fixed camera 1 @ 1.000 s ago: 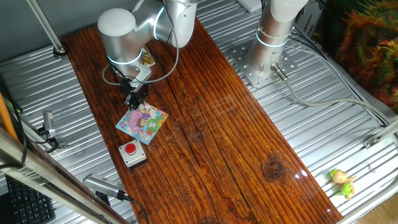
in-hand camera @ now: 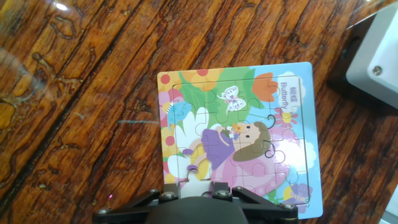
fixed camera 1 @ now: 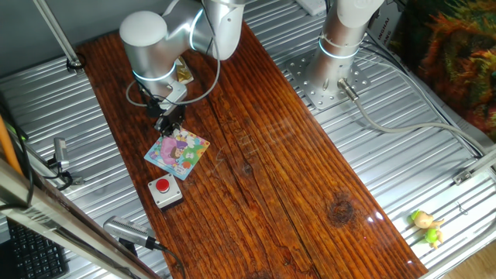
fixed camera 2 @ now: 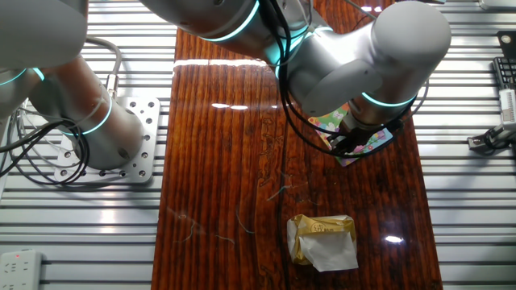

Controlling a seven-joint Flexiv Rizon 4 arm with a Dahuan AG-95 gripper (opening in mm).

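Observation:
A square butterfly jigsaw puzzle (in-hand camera: 239, 134) lies flat on the wooden table, showing a fairy in a purple dress and a white butterfly. It also shows as a small colourful square in exterior view 1 (fixed camera 1: 178, 153), and partly under the arm in exterior view 2 (fixed camera 2: 330, 121). My gripper points at the puzzle's edge, its two fingertips a little apart. A pale patch (in-hand camera: 196, 185) shows between them, beside a yellow and purple part of the picture. Whether that patch is a loose piece or the board cannot be told.
Near the puzzle sits a white box with a red button (fixed camera 1: 163, 186). A gold and white packet (fixed camera 2: 322, 242) lies on the table on the other side of the gripper. Much of the wooden table (fixed camera 1: 271, 186) is clear. A cable loops beside the arm.
The arm has shifted very slightly over the last second. The puzzle, the button box and the rest look the same.

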